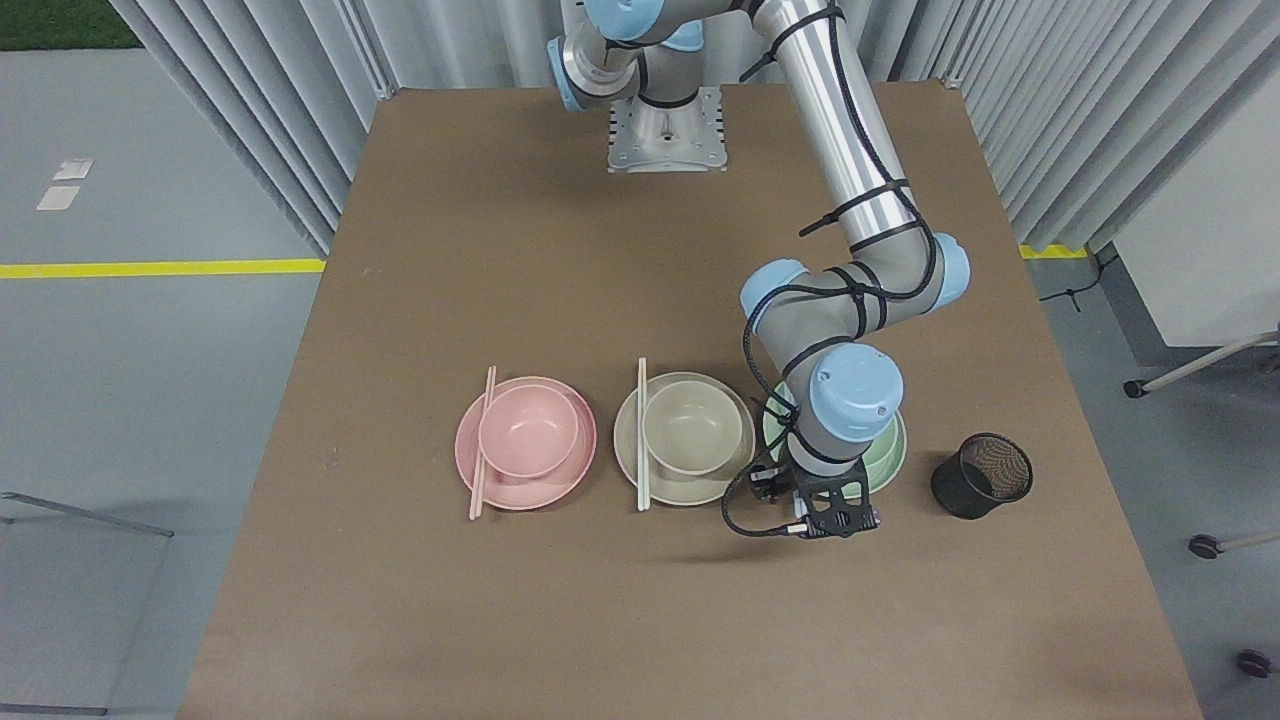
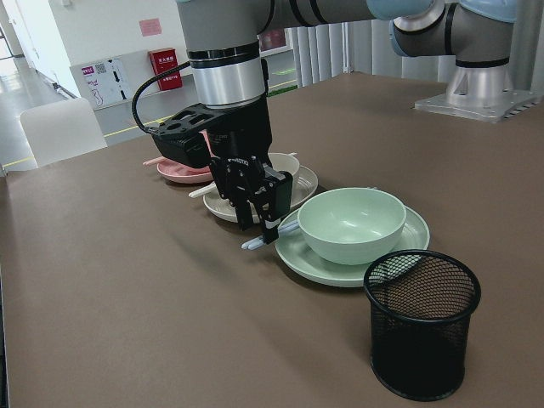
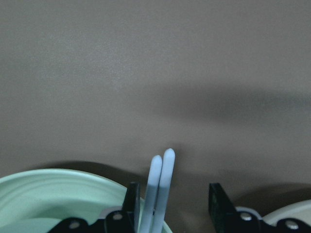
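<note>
My gripper is open, low over the right-hand setting, its two black fingers on either side of two pale chopsticks (image 3: 164,182) that lie by the rim of a green plate (image 3: 58,187). In the left view the chopsticks' ends (image 2: 253,244) stick out under the fingers, beside the green bowl (image 2: 348,229). The pink bowl (image 1: 528,428) and cream bowl (image 1: 691,426) stand on their plates, each with chopsticks at its left side.
A black mesh cup (image 1: 980,478) stands right of the green plate. The brown table (image 1: 504,624) is clear in front and behind the settings.
</note>
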